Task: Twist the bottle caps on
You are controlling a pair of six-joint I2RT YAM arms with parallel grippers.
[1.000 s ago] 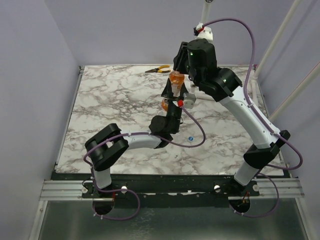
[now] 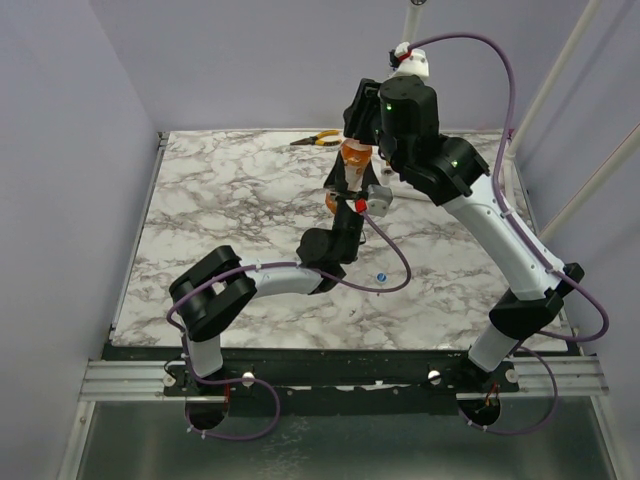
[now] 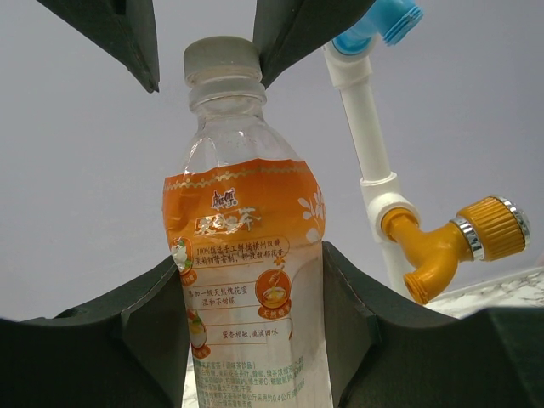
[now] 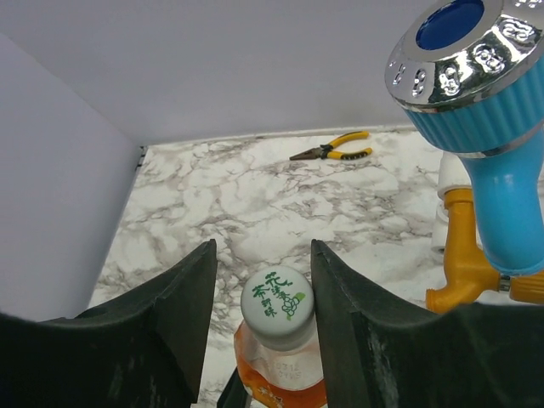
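An orange-labelled bottle (image 3: 246,280) stands upright in my left gripper (image 2: 350,185), which is shut on its body. On its neck sits a translucent pale cap, seen from above with green print in the right wrist view. My right gripper is over the bottle's top, its fingers part open around the cap; the right finger lies close beside the cap, the left one stands apart. A small blue object (image 2: 381,277), possibly a cap, lies on the table.
A white pipe rig (image 3: 365,127) with blue and yellow fittings stands behind the bottle to the right. Pliers (image 4: 331,149) lie at the back of the table (image 2: 210,190). The table's left part is clear.
My right arm has shifted very slightly to the right in the top view. The left arm and the bottle are nearly unchanged.
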